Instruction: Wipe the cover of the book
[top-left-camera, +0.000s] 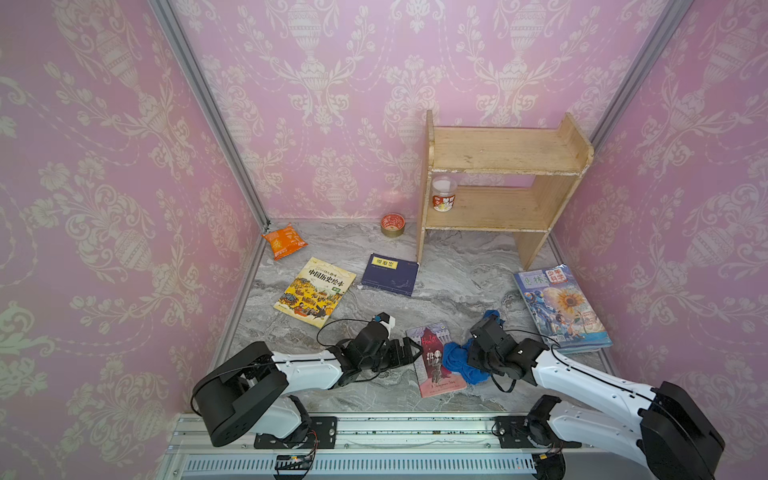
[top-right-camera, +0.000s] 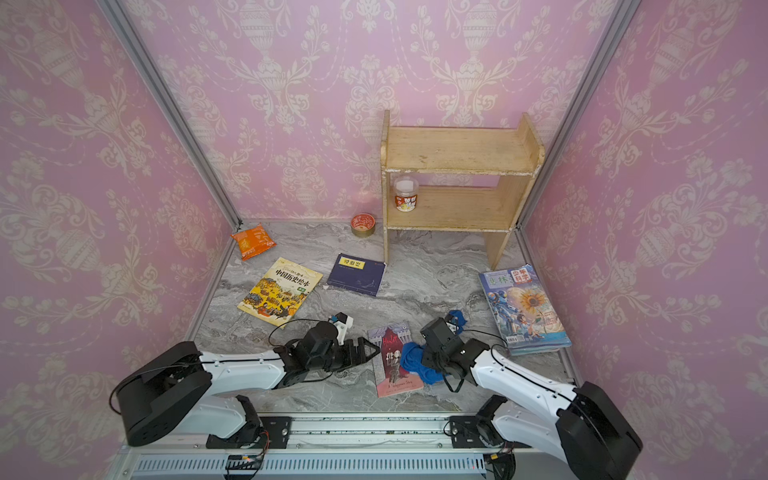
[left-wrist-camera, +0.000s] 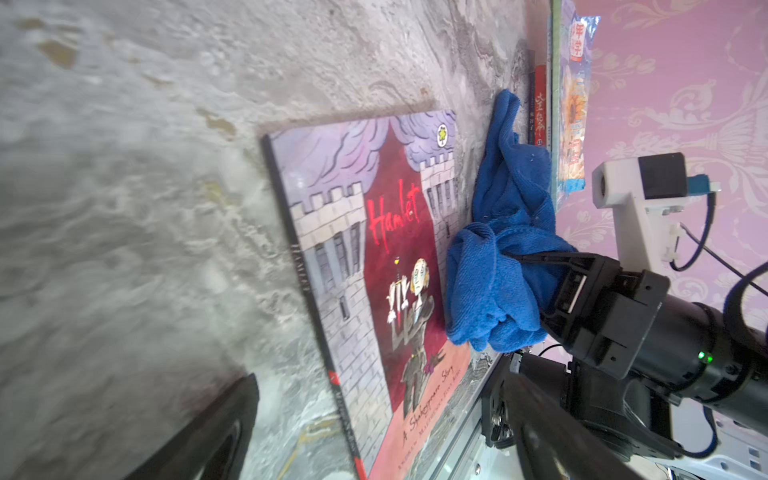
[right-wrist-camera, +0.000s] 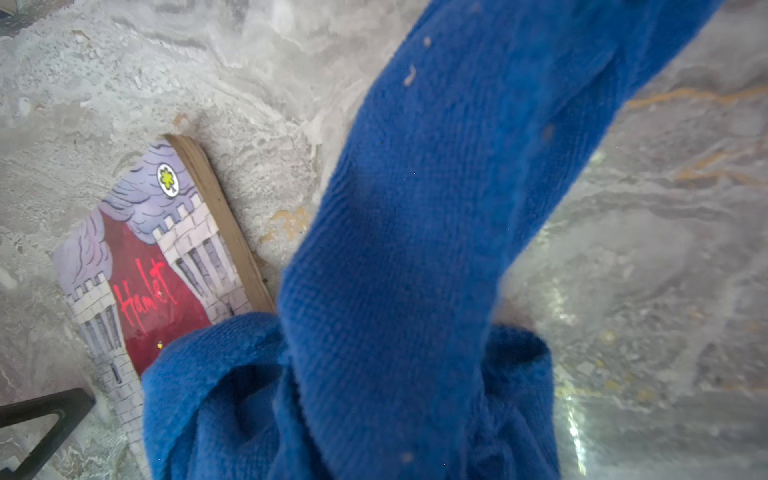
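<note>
The Hamlet book (left-wrist-camera: 392, 232) lies flat, cover up, near the front middle of the table. A blue cloth (left-wrist-camera: 497, 284) is bunched in my right gripper (top-left-camera: 476, 357), which is shut on it at the book's right edge. Part of the cloth overlaps that side of the cover in both top views. In the right wrist view the cloth (right-wrist-camera: 416, 240) hides the fingers and the lower part of the book (right-wrist-camera: 148, 272). My left gripper (top-left-camera: 409, 352) is open just left of the book, with nothing between its fingers.
A stack of magazines (top-left-camera: 564, 308) lies at the right. Behind are a dark blue book (top-left-camera: 389, 276), a yellow book (top-left-camera: 314, 294), an orange packet (top-left-camera: 285, 241) and a red-topped can (top-left-camera: 393, 225). A wooden shelf (top-left-camera: 504, 152) holds a jar (top-left-camera: 443, 196).
</note>
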